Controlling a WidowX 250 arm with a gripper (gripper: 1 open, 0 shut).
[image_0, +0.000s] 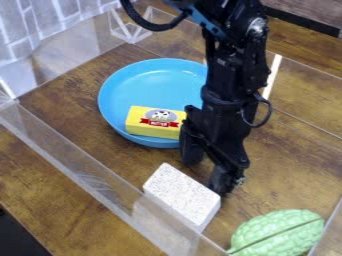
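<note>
A black gripper (209, 162) hangs low over the wooden surface, right of a blue plate (134, 84). A yellow butter box (154, 122) lies on the plate. Just below and in front of the fingertips is a white speckled block (182, 197); whether they touch it is unclear. The fingers are dark and partly overlap; the view shows nothing clearly between them.
A green bumpy, elongated gourd (277, 234) sits at the bottom right. A clear plastic wall (75, 167) runs along the left and front. A light stick lies behind the arm. The wood at the right is mostly clear.
</note>
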